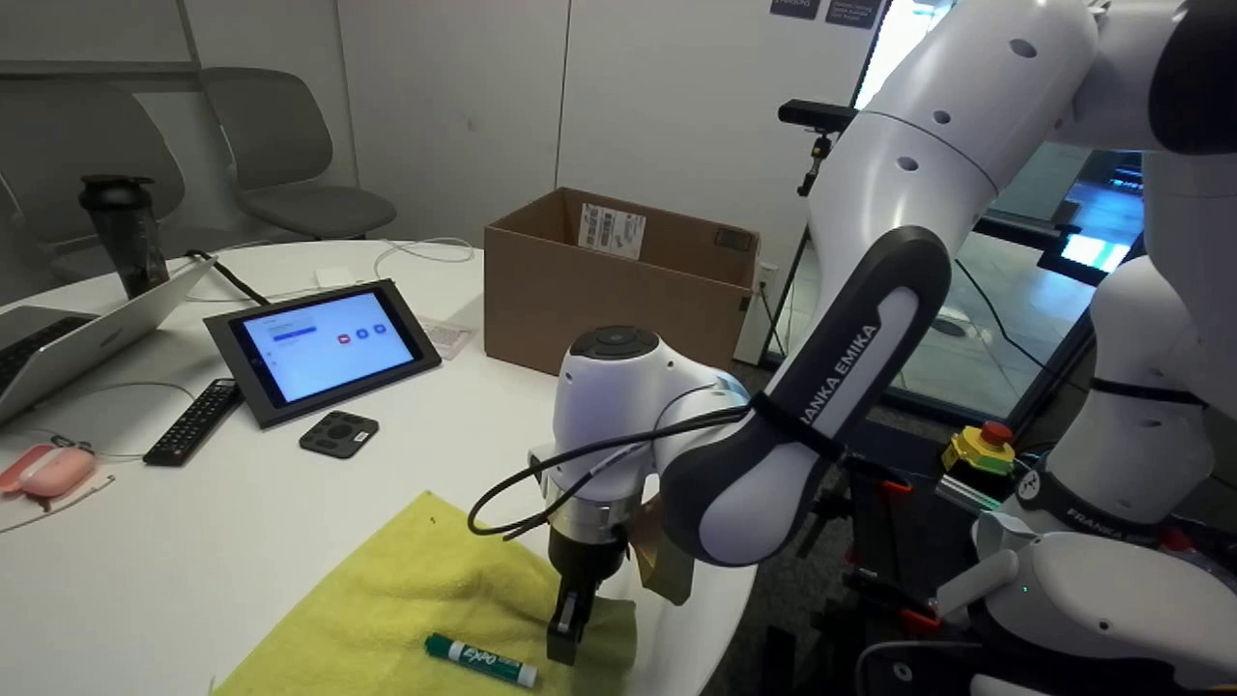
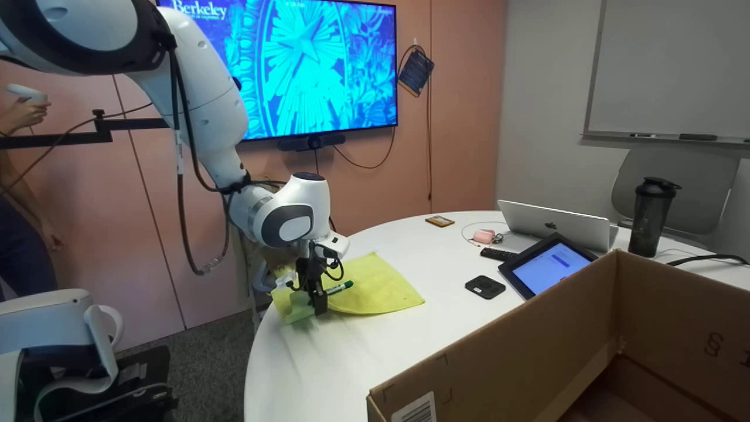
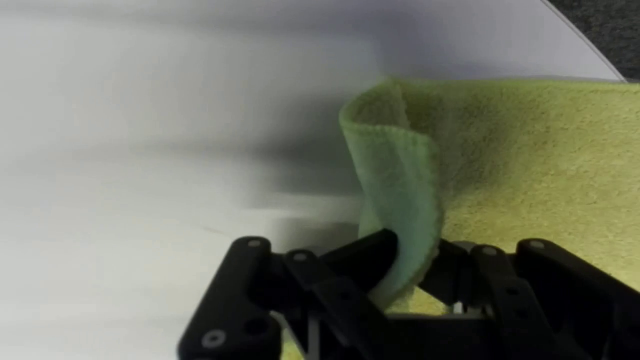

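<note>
A yellow cloth (image 1: pixel 383 597) lies spread on the white table near its edge. In the wrist view, a raised fold of the cloth (image 3: pixel 399 180) stands up between the two black fingers. My gripper is shut on this fold. Exterior view 1 has the gripper (image 1: pixel 563 644) low over the cloth's near right part. A green marker (image 1: pixel 481 660) with a white label rests on the cloth, left of the gripper and apart from it. From the other side, the marker (image 2: pixel 339 288) shows partly behind the gripper (image 2: pixel 318 303).
An open cardboard box (image 1: pixel 615 290) stands on the table beyond the arm. Further left are a tablet in a stand (image 1: pixel 327 344), a black puck-like device (image 1: pixel 338 434), a remote (image 1: pixel 193 421), a laptop (image 1: pixel 104 331) and a pink case (image 1: pixel 56 470). Bare table surrounds the cloth's far side.
</note>
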